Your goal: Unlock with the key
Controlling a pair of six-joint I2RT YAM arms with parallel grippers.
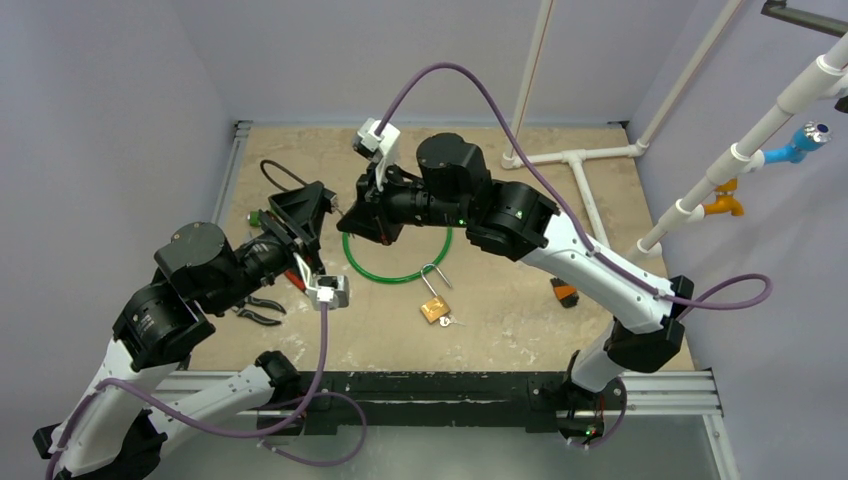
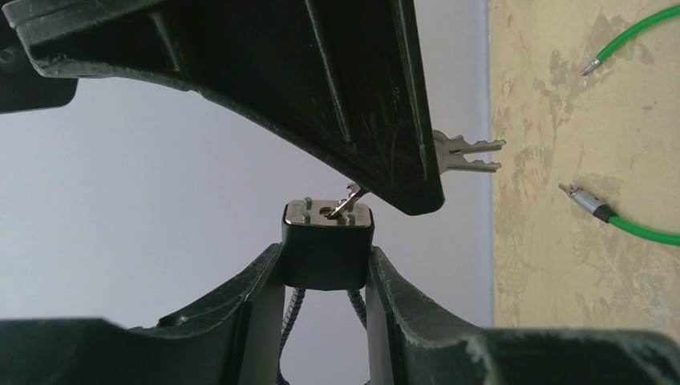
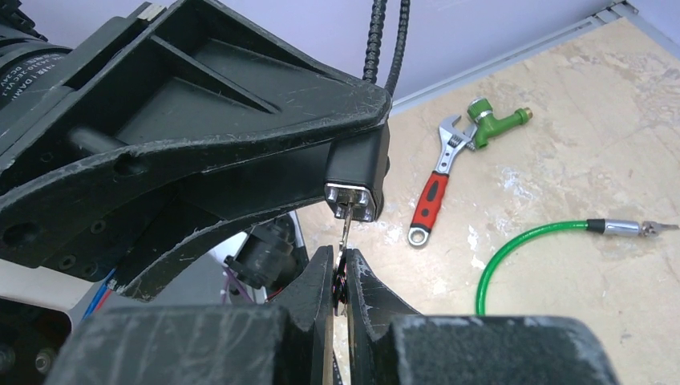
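A black padlock (image 2: 327, 253) with a cable shackle is clamped between the fingers of my left gripper; its steel keyhole face points toward my right gripper, which is shut on a key (image 3: 346, 228). The key's blade meets the keyhole; how deep it sits is unclear. Two more keys (image 2: 473, 165) dangle beside the right gripper in the left wrist view. In the top view both grippers face each other above the mat.
A brass padlock (image 1: 434, 309) with keys, a green hose (image 1: 385, 279), pliers (image 1: 260, 317), a wrench (image 3: 430, 200) and a green fitting (image 3: 501, 124) lie on the board (image 1: 510, 320). White pipes (image 1: 590, 205) line the right side.
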